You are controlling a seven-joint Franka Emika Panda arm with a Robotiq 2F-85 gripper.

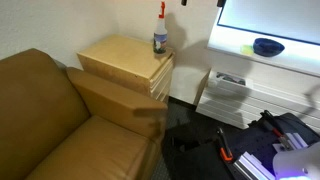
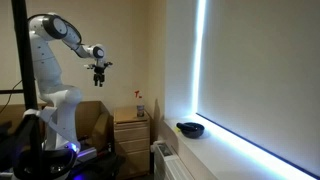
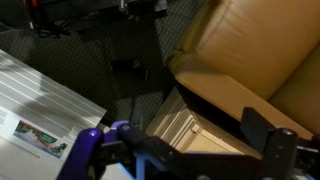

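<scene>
High above the floor, my gripper points downward at the end of the raised white arm. In the wrist view its two dark fingers stand wide apart along the bottom edge, so the gripper is open, with nothing seen held between them. A spray bottle with a red top and pale body stands upright on the wooden cabinet. The arm's hand is well above and to the left of that bottle in exterior view 2. On the white windowsill lies a dark bowl or pan.
A brown leather sofa borders the cabinet. Below the sill is a white radiator; a small coloured item shows near it in the wrist view. Dark floor lies between, and cables and tools clutter the arm's base. The air around the gripper looks clear.
</scene>
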